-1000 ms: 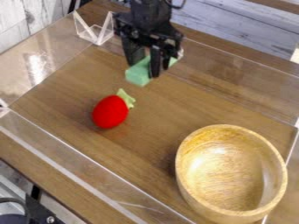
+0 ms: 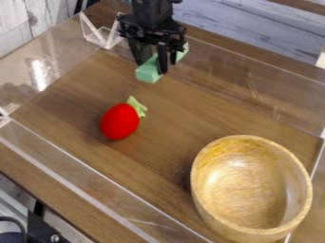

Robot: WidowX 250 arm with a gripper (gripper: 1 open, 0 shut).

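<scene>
My black gripper point(image 2: 155, 49) is at the top centre, shut on a green block point(image 2: 150, 72), whose lower part hangs below the fingers. Below it, left of centre on the wooden board, lies a red tomato-like object point(image 2: 121, 121) with a green top. A large pale wooden bowl point(image 2: 252, 187) sits at the lower right.
A clear angular plastic piece point(image 2: 99, 31) stands left of the gripper near the back edge. The wooden board point(image 2: 216, 104) is clear in its middle and back right. A white slatted surface lies beyond the back edge.
My gripper, with the green block in it, has moved back and slightly left, away from the red object. The red object and bowl have not moved.
</scene>
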